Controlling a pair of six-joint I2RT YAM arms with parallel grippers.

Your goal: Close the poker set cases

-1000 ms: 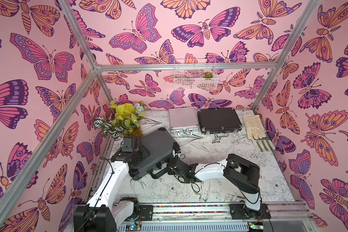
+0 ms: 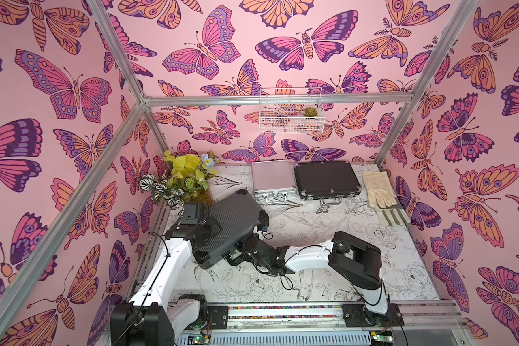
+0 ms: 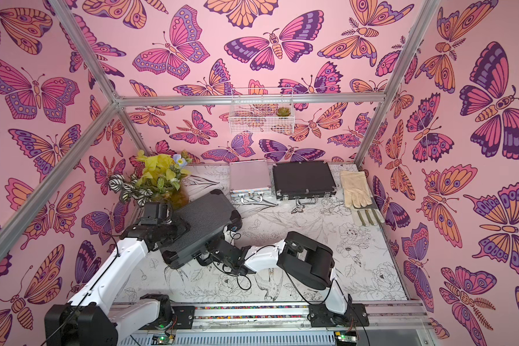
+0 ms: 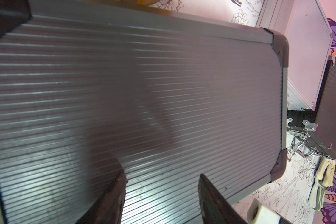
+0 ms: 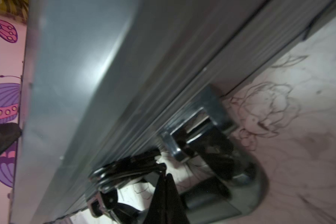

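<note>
A dark grey ribbed case (image 2: 230, 222) with metal corners lies lid down at the left of the table. My left gripper is over its ribbed top in the left wrist view; whether anything is between its fingers is unclear. My right gripper is shut at the case's front side, beside the black handle (image 5: 209, 197) and a latch, with nothing visible between its fingers. At the back stand a pink case (image 2: 271, 176) and a black case (image 2: 327, 176), both with lids down.
Flowers (image 2: 184, 173) stand at the back left behind the grey case. Gloves (image 2: 377, 190) lie at the back right. The table's right part (image 2: 398, 265) is mostly clear apart from my right arm.
The right gripper and arm have shifted left along the front of the grey case compared with about a second ago. The left arm is nearly still.
</note>
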